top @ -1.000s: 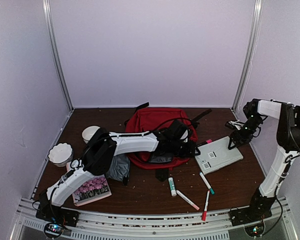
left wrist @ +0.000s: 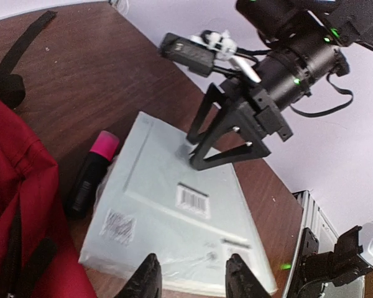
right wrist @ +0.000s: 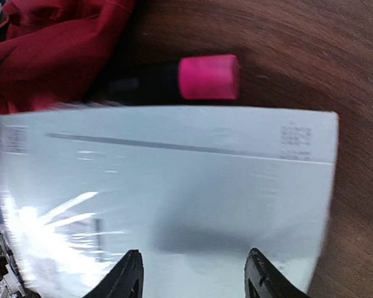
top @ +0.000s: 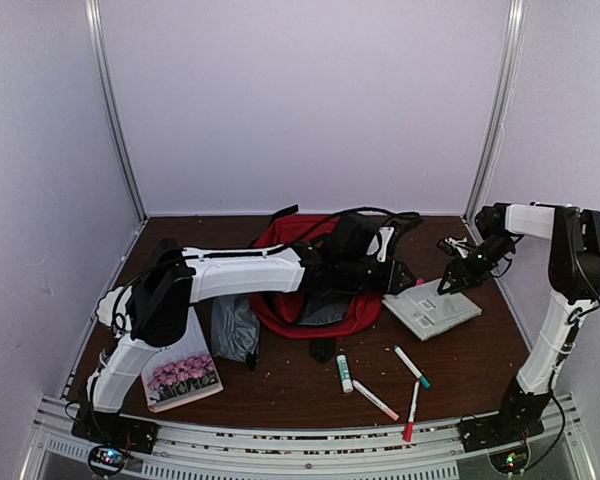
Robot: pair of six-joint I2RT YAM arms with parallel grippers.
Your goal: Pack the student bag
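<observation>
A red student bag [top: 325,322] lies open in the middle of the table, partly under the left arm. To its right is a pale grey-white book [top: 435,312] with barcode labels. My left gripper [top: 408,283] is at the book's bag-side edge; in the left wrist view its fingers [left wrist: 150,276] stand apart with nothing seen pinched. Over the book's far right part is my right gripper [top: 450,280]. Its fingers [right wrist: 125,276] appear apart above the cover in the right wrist view, and the contact is hidden. A black marker with a pink end [left wrist: 99,158] lies between bag and book.
Several markers, among them a green-capped one [top: 414,367], lie in front of the book. A grey pouch [top: 235,328] and a flower-covered notebook [top: 183,375] are left of the bag. The left arm nearly hides a white bowl [top: 110,303]. The right rear table is bare.
My left gripper has moved right to the book. The right gripper has shifted slightly left, and the book has turned a little. The left arm now covers the white bowls more.
</observation>
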